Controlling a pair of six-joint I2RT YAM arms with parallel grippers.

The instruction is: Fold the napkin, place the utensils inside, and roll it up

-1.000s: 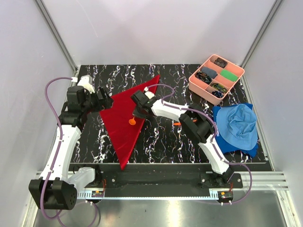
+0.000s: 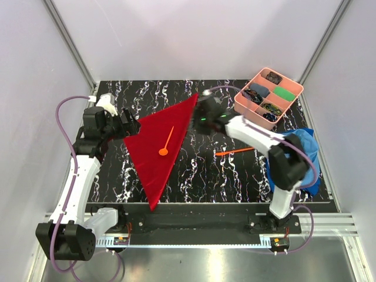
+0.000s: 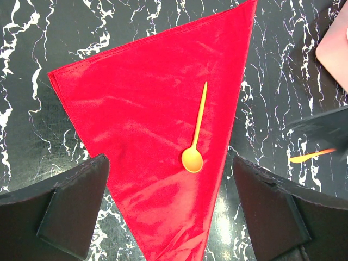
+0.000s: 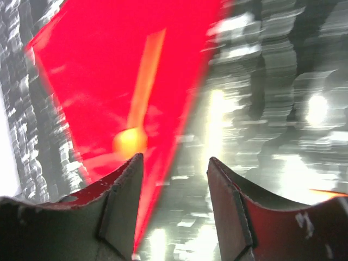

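A red napkin (image 2: 154,181) lies on the black marbled table, a large triangle with an orange spoon (image 2: 163,151) on it. A second orange utensil (image 2: 234,150) lies on bare table to the right, only partly visible in the left wrist view. My left gripper (image 2: 129,122) is at the napkin's upper left, open and empty, its fingers wide in the left wrist view. My right gripper (image 2: 201,123), blurred in the top view, is just right of the napkin; in the right wrist view its fingers stand apart with nothing between them.
A pink compartment box (image 2: 241,105) with small items stands at the back right. Blue fabric (image 2: 311,147) lies at the right edge, partly behind the right arm. Bare table lies between the napkin and the fabric.
My right gripper has moved right and up from over the spoon, which stays on the napkin, and the right arm has swung rightward. The left arm is unchanged.
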